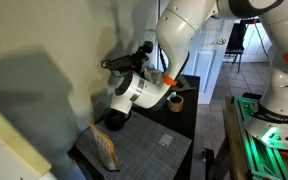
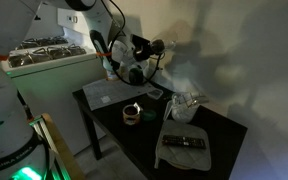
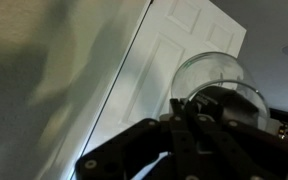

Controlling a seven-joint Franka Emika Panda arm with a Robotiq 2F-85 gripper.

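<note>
In the wrist view, a clear, round, glass-like vessel [image 3: 216,68] stands at the tips of my gripper, its curved rim showing past the black fingers. The fingers appear closed on it, though the exact contact is hard to make out. Exterior view 1 has the gripper [image 1: 132,62] raised near the wall, well above the dark counter, with the white arm bent beneath it. From the other side, the gripper [image 2: 147,47] is also up in the air; the clear vessel is barely distinguishable there.
A brown can stands open on the counter. Near the wall are a dark pot-like object [image 1: 115,119] and an upright orange-and-white item [image 1: 106,150]. A grey mat [image 1: 144,152] is largely bare. A board [image 2: 196,155] carries a black object, beside a clear crumpled item [image 2: 185,104].
</note>
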